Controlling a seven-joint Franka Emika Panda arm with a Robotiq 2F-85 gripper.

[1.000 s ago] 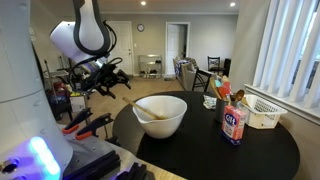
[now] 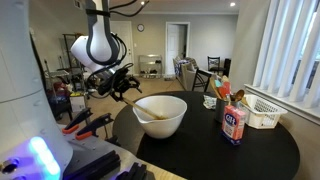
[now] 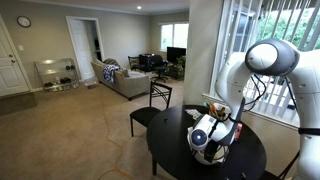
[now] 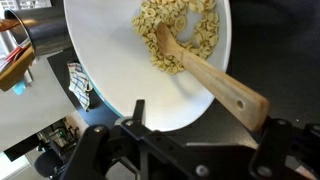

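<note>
A white bowl (image 2: 163, 115) stands on the dark round table, with a wooden spoon (image 2: 148, 107) leaning over its rim. In the wrist view, the bowl (image 4: 150, 95) holds small tan ring-shaped or curled pieces (image 4: 180, 38). The spoon's head rests among these pieces, and its handle (image 4: 225, 90) slopes up towards the camera. My gripper (image 2: 120, 88) hangs at the bowl's left side, close to the handle's raised end. It is open, and the handle's end lies nearer its right finger in the wrist view. Whether they touch, I cannot tell.
To the right of the bowl stands a red and blue container (image 2: 233, 122), with a utensil holder (image 2: 224, 105) behind it. A white basket (image 2: 262, 112) sits farther back. The front right of the table (image 2: 215, 155) is bare.
My gripper has come down and to the right, closer to the spoon's handle. The bowl and spoon have stayed in place.
</note>
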